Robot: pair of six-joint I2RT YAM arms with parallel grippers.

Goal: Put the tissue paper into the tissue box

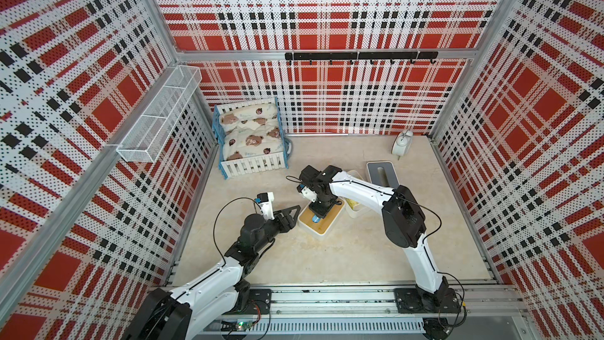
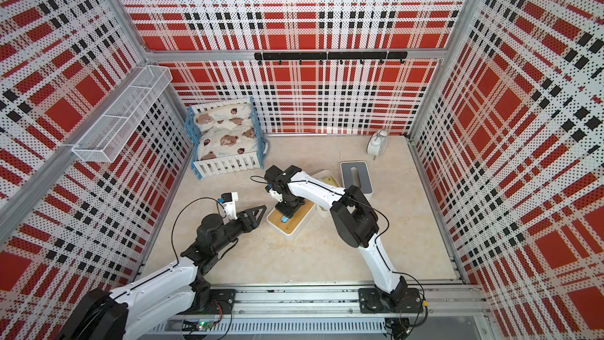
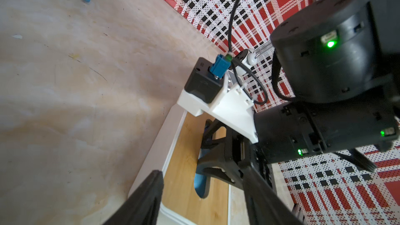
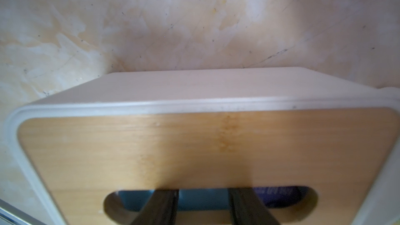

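A white tissue box with a wooden lid point(image 1: 330, 220) sits mid-table; blue and purple tissue packaging point(image 4: 204, 199) shows through its slot. My right gripper is over that slot, fingers apart at the slot, partly cropped in its wrist view; whether anything is between them is unclear. My left gripper hangs just left of the box, open, its fingertips apart near the box's end in the left wrist view.
A cream container point(image 2: 328, 177) and a grey-lidded box point(image 2: 365, 176) stand right of the tissue box. A toy crib point(image 1: 251, 163) is at back left, a white clock point(image 1: 401, 144) at back right. The front table is clear.
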